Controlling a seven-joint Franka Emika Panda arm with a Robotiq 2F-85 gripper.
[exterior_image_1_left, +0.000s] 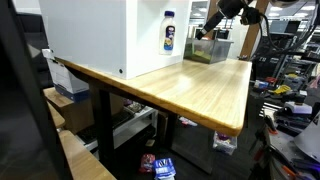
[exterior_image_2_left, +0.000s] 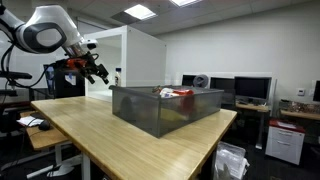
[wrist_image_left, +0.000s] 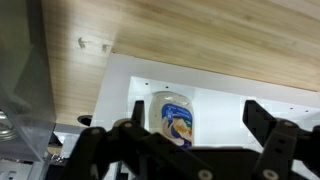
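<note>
My gripper is open, its two dark fingers (wrist_image_left: 262, 120) spread apart with nothing held between them. In exterior view 1 it hangs above the table at the upper right. A bottle (exterior_image_1_left: 167, 32) with a blue cap and a coloured label stands upright by the white partition, to the left of the gripper. The wrist view looks down on a bottle (wrist_image_left: 172, 118) with a blue and orange label, framed by white panels and appearing between the fingers. Its distance from them is hard to judge.
A large grey bin (exterior_image_2_left: 170, 110) with items inside occupies the table's far part. The tall white partition (exterior_image_2_left: 143, 60) rises along one side. Bare wooden tabletop (exterior_image_2_left: 95, 125) lies in front of the bin, below the gripper.
</note>
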